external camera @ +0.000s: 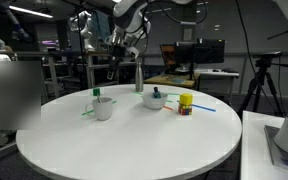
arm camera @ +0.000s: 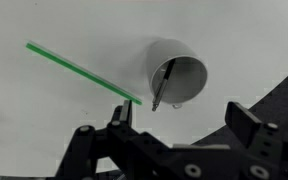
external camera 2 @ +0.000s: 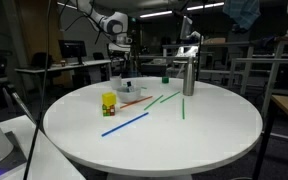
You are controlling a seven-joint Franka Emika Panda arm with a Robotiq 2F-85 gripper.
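Observation:
In the wrist view my gripper stands open, its dark fingers [arm camera: 122, 115] wide apart and nothing between them. Ahead of it a pale cup [arm camera: 190, 54] shows from above, with a dark, thin stick [arm camera: 163, 84] leaning inside. A green marker [arm camera: 80, 70] lies flat on the white surface beside that cup. Exterior view 1 has a white cup [external camera: 103, 110] on the left of the table and a white bowl [external camera: 155, 102] holding something dark. My white arm [external camera: 130, 22] hangs over the table.
A yellow block [external camera 2: 108, 101] stands on the round white table [external camera 2: 204, 143]. Around it lie a blue marker [external camera 2: 125, 124], a red marker [external camera 2: 137, 103] and green markers [external camera 2: 183, 109]. A tall grey bottle [external camera 2: 190, 78] stands farther back. The table's near part is clear.

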